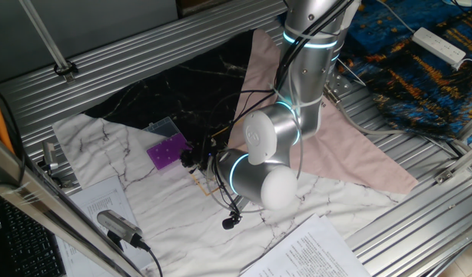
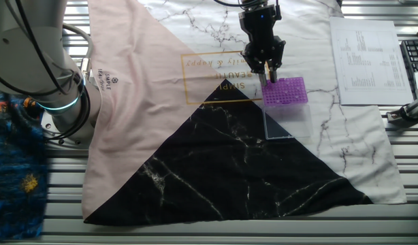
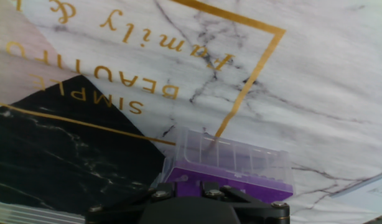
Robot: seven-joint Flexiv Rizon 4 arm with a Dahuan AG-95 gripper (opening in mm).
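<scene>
A purple pipette-tip rack (image 2: 286,91) with a grid of holes sits on the cloth, its clear lid (image 2: 288,125) lying folded open on one side. In the wrist view, its ribbed transparent wall (image 3: 234,157) rises above a purple band (image 3: 241,181). My gripper (image 2: 268,77) points down at the rack's left edge. Its fingertips stand a little apart, part open, and nothing is clearly held. In the wrist view purple shows between the fingers; whether they touch the rack cannot be told. In exterior view 1 the arm partly hides the gripper beside the rack (image 1: 167,152).
The marble-print cloth (image 2: 195,156) covers the table and is mostly free. Printed papers (image 2: 369,61) and a keyboard (image 2: 414,51) lie beyond the rack. A camera on a stand (image 1: 119,225) and a metal post (image 1: 63,208) are near the table edge.
</scene>
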